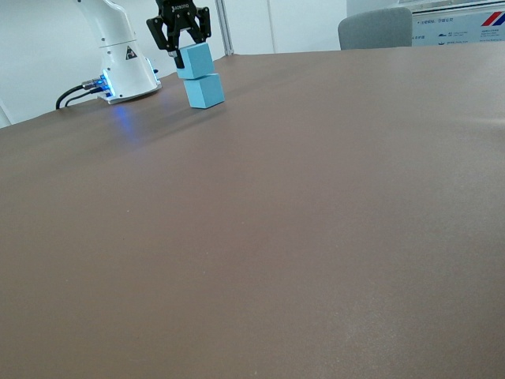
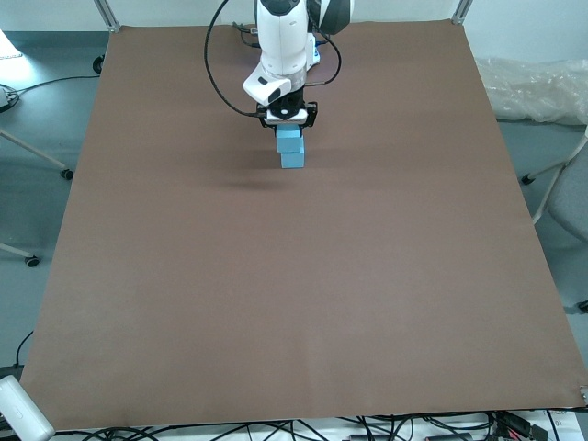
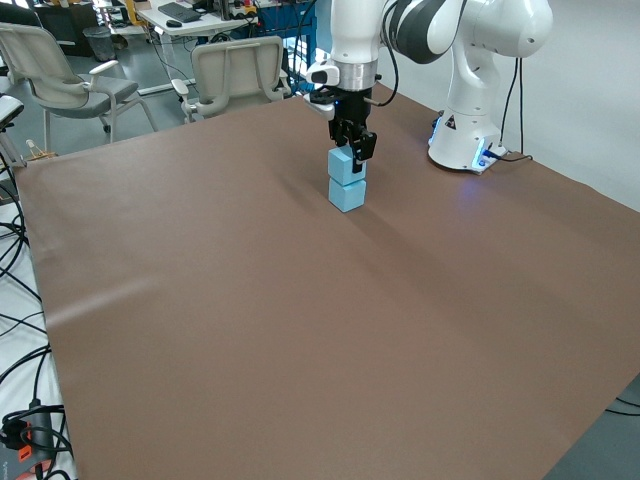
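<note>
Two light-blue blocks are stacked on the brown table, a lower block (image 1: 204, 92) and an upper block (image 1: 197, 60), near the back where the arm stands. The black gripper (image 1: 189, 43) is just over and around the upper block, seen also at the stack in the right view, where the upper block (image 3: 342, 168) sits on the lower block (image 3: 347, 196). In the left view the gripper (image 2: 288, 119) hides part of the upper block (image 2: 288, 141). Whether its fingers are clamped on that block is not clear.
The brown table (image 2: 303, 276) is otherwise bare, with wide free room in front of and beside the stack. The white arm base (image 3: 462, 140) with its cables stands at the back edge. Cables and equipment lie along the table's outside edge.
</note>
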